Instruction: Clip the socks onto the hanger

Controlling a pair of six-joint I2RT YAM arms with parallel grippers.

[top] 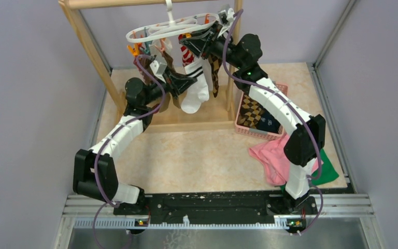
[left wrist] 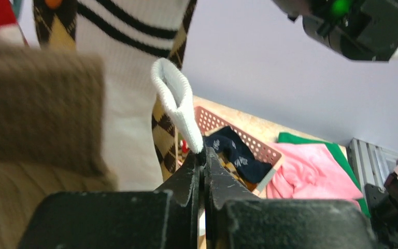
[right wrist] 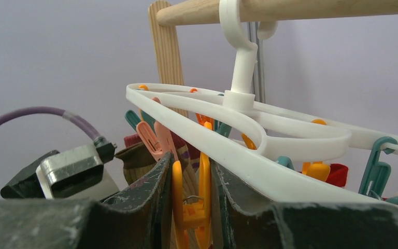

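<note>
A round white hanger (top: 172,28) with several coloured clips hangs from the wooden bar. My left gripper is shut on a fold of white sock (left wrist: 179,98) standing out from its fingertips. In the top view, white sock fabric (top: 192,101) hangs just below that gripper, below the hanger. Behind the held fold, a white sock with black stripes (left wrist: 122,41) shows in the left wrist view. At the hanger's rim, my right gripper is shut on an orange clip (right wrist: 194,215). Whether this clip grips any sock is hidden.
Other socks, including a brown checked one (top: 216,72), hang close around the grippers. A pink basket (top: 261,134) with socks stands at right, near pink cloth (top: 274,161) and green cloth (top: 329,171). The table's front middle is bare.
</note>
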